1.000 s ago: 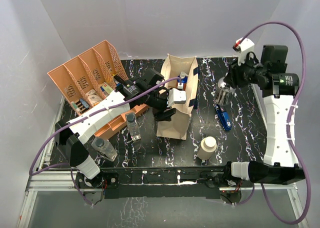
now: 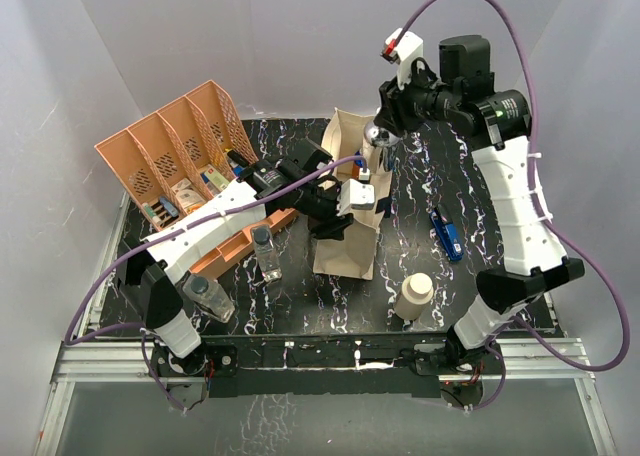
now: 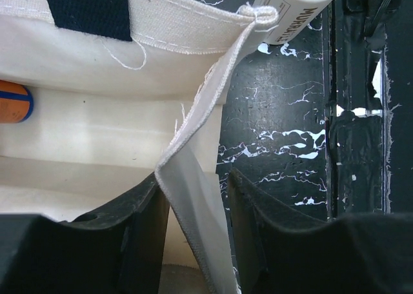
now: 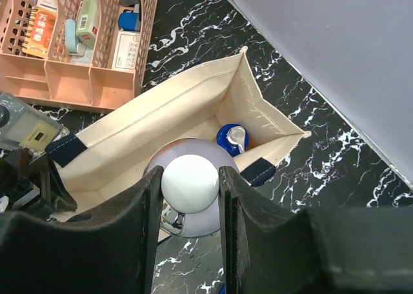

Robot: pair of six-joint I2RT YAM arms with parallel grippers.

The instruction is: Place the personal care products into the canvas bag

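Observation:
The canvas bag (image 2: 345,256) stands open mid-table, a blue-topped bottle (image 4: 229,139) inside. My left gripper is at the bag's near part, its fingers either side of the pale fabric edge (image 3: 193,136). My right gripper is shut on a shiny silver bottle with a white cap (image 4: 190,184), held above the bag's right side.
An orange organiser (image 2: 160,156) with products is at left. Two clear bottles (image 2: 205,296) stand near it, a white container (image 2: 413,296) at the front right, a blue item (image 2: 448,234) on the right of the table. A wall bounds the back.
My right gripper has carried the silver bottle left and toward the back, from over the table's right side to over the bag. The left arm has barely moved.

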